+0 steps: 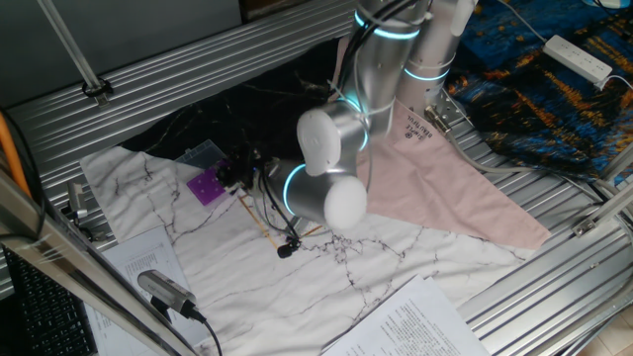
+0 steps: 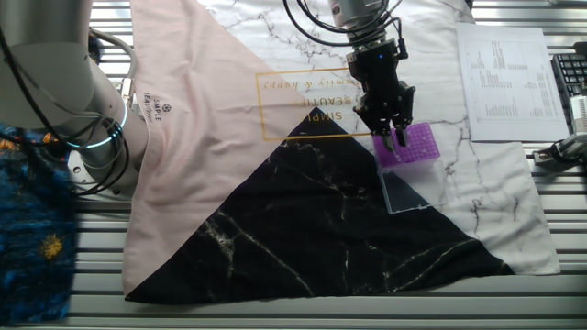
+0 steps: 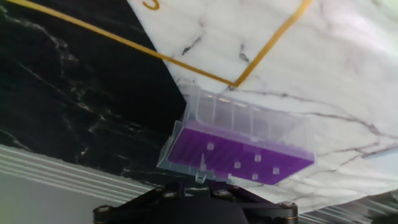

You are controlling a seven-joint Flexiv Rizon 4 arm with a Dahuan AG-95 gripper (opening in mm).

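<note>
A purple rack sits in a clear plastic box, with several small pale pieces standing up from its top. The box's clear lid lies folded open over the black and white parts of the cloth. My gripper points down over the near-left part of the purple rack. Its two fingertips are close together with a narrow gap between them. In the wrist view, the gripper shows at the bottom edge, just beside the box's clear latch. Whether anything thin is between the fingers is not clear.
The marbled cloth covers the table, its pink part nearest the arm base. Printed sheets, a keyboard and a camera on a stand stand at the edges. Bare white cloth surrounds the rack on one side.
</note>
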